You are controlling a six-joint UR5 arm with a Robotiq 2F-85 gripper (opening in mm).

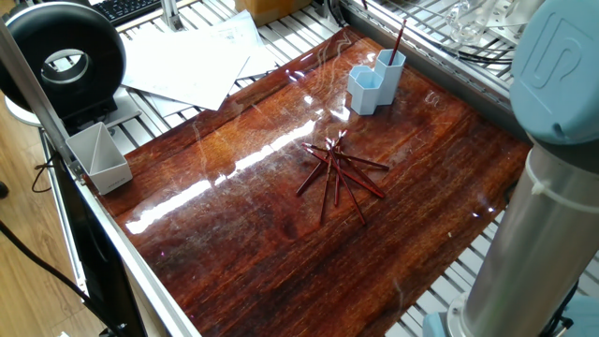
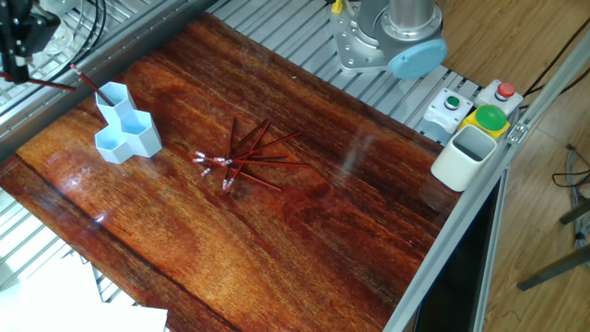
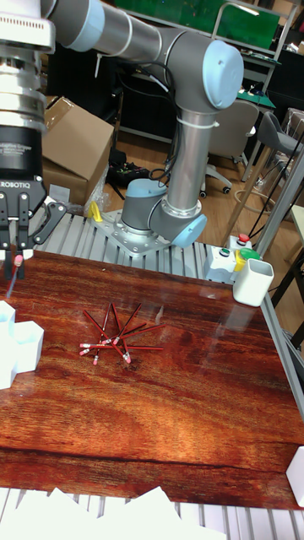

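Note:
At the top left corner of exterior view 2, my gripper [image 2: 17, 76] is shut on a dark red pencil [image 2: 57, 86], which lies nearly level and points right. The pencil hangs beyond the light blue hexagonal holder [image 2: 145, 143], apart from it. Another red pencil [image 2: 90, 85] leans in the holder's rear cell; the two front cells look empty. Several red pencils [image 1: 344, 178] lie in a crossed heap mid-table, their pale ends bunched together. In exterior view 3 the gripper [image 3: 18, 247] is at the left edge, partly cut off, above the table's far left.
A white square cup [image 3: 252, 283] stands at the table's far right corner beside the button boxes [image 2: 449, 108]. White papers [image 1: 192, 70] and an open white box [image 1: 99, 157] lie along other edges. Much of the wooden table [image 2: 277, 249] is bare.

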